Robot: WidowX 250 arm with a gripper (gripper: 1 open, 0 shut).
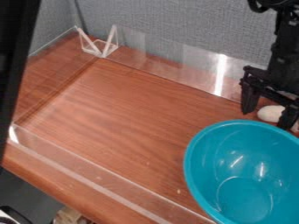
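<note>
My black gripper (pixel 267 103) is at the right edge of the camera view, lowered close over a pale, rounded object (pixel 271 115), which it partly hides. The gripper is open; whether the object is between its fingers is unclear. A large turquoise bowl (pixel 243 188) stands just in front of them on the wooden surface (pixel 117 122).
A clear low barrier (pixel 105 184) runs along the near left edge. A white wire-like corner piece (pixel 100 44) sits at the back left, by grey walls (pixel 176 26). The middle and left of the surface are clear.
</note>
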